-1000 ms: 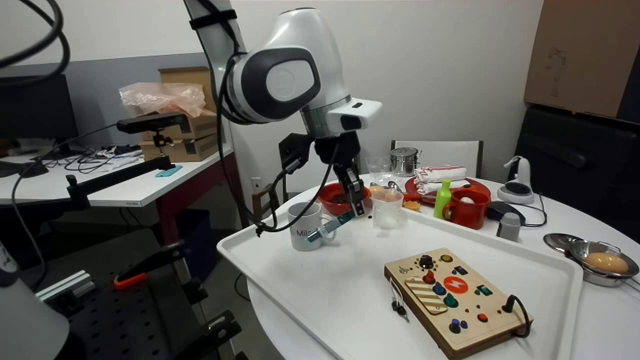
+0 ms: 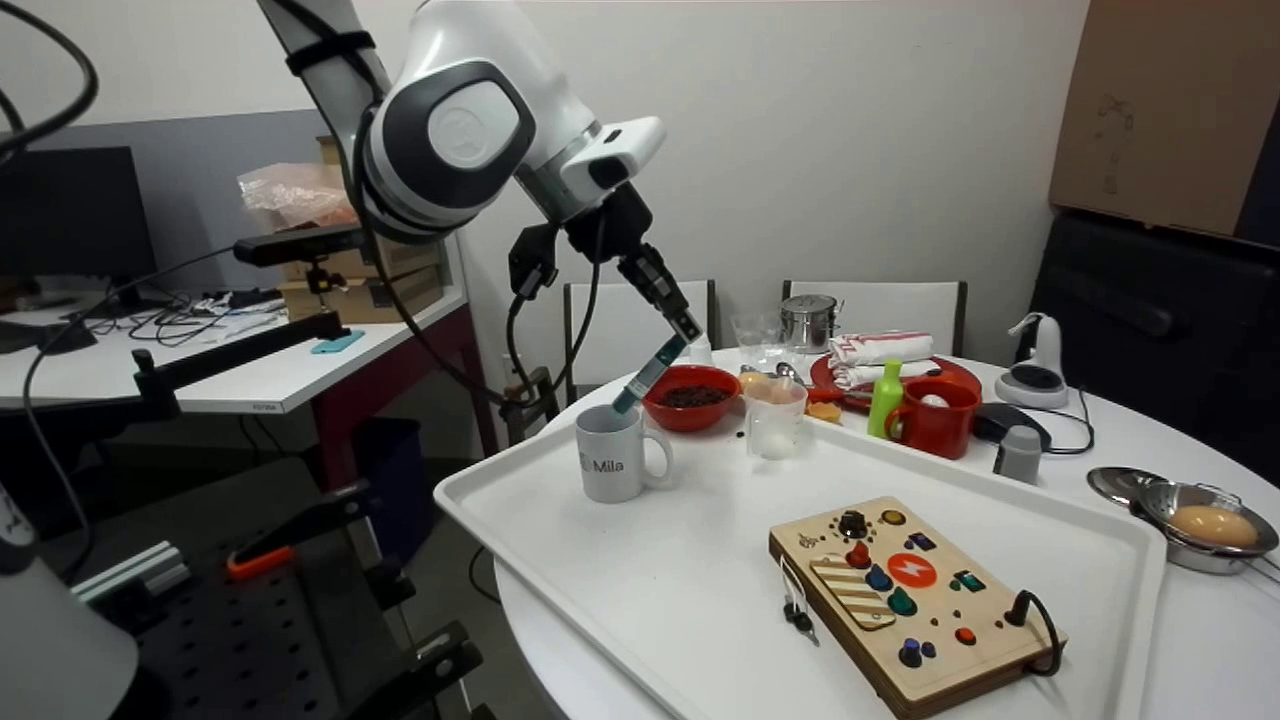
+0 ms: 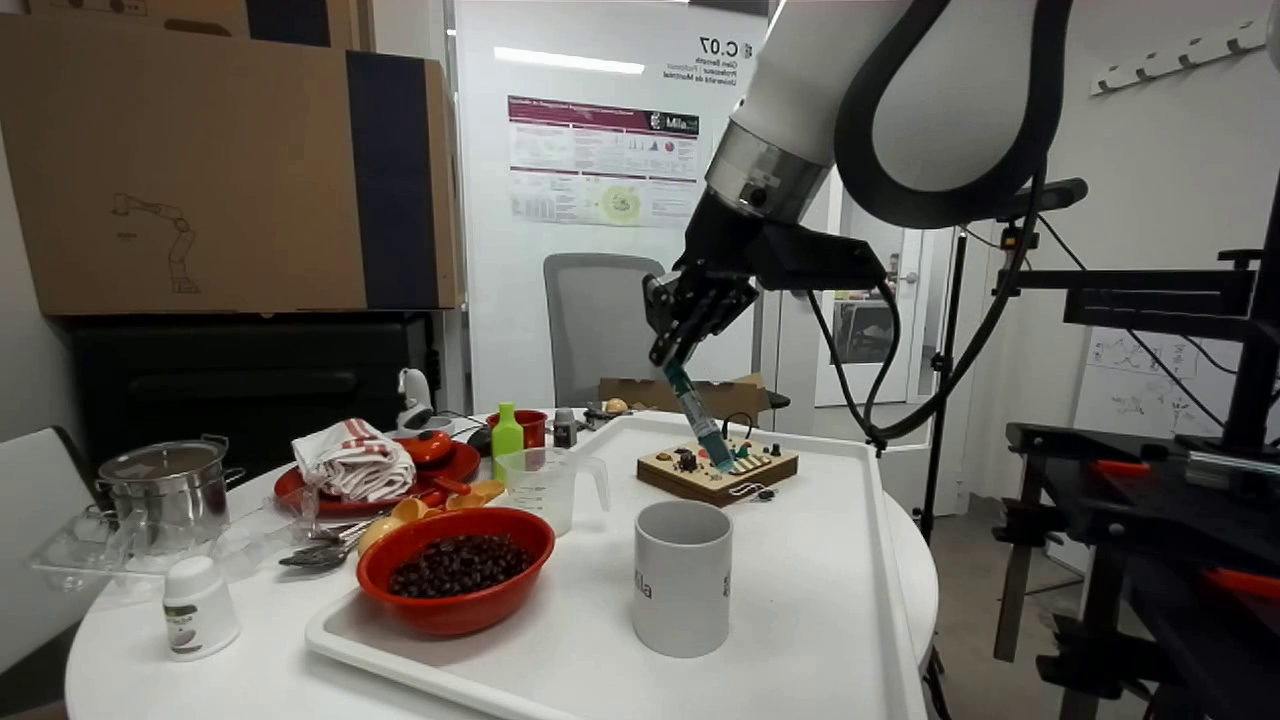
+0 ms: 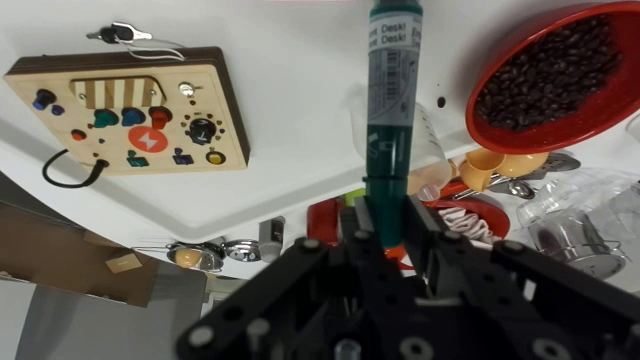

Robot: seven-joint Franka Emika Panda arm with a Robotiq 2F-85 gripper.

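My gripper is shut on a green marker (image 4: pixel 391 78) with a grey label, gripped near one end. In exterior view 1 the marker (image 2: pixel 650 372) slants down and left from the fingertips, its lower end by the rim of the white mug (image 2: pixel 609 456) lettered "Mila". From exterior view 2, the marker (image 3: pixel 698 420) hangs tilted in the air, higher than the mug (image 3: pixel 681 582) and farther back. That mug stands upright on the white tray (image 3: pixel 828 576). Marker and mug do not touch. The wrist view does not show the mug clearly.
A wooden switch board (image 2: pixel 912 600) lies on the tray. Beside the mug stand a red bowl (image 3: pixel 456 570) of dark beans and a clear measuring cup (image 3: pixel 540 486). Red plates, utensils and a pot (image 3: pixel 168 486) crowd the table beyond. The tray's middle is free.
The gripper has risen and moved left in exterior view 1, carrying the marker. The marker hangs more steeply and has gone from in front of the mug to above its rim.
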